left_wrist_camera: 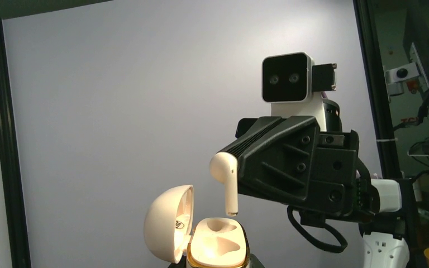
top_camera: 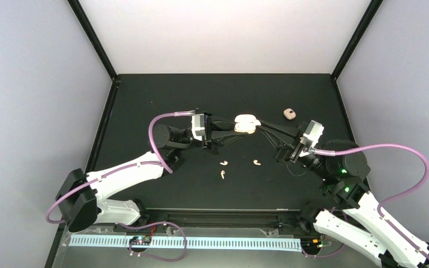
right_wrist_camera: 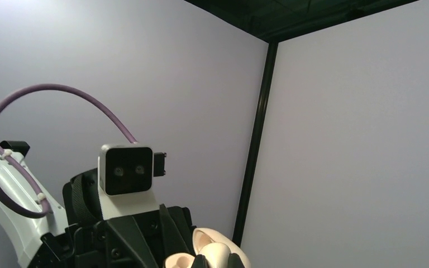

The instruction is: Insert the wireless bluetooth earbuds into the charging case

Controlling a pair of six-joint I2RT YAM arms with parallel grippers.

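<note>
My left gripper (top_camera: 236, 128) is shut on the white charging case (top_camera: 244, 128), whose lid (top_camera: 245, 118) stands open. In the left wrist view the case (left_wrist_camera: 217, 254) is at the bottom, with its wells showing empty and the open lid (left_wrist_camera: 166, 226) to its left. My right gripper (top_camera: 261, 124) is shut on a white earbud (left_wrist_camera: 224, 166), held by its head with the stem pointing down. In that view the stem's tip appears just above the case's far edge, outside the wells. From the right wrist view, the earbud (right_wrist_camera: 217, 254) overlaps the case's lid.
Several loose earbuds (top_camera: 224, 163) lie on the black table in front of the grippers. Another closed case (top_camera: 289, 114) rests at the back right. The table's back left is clear.
</note>
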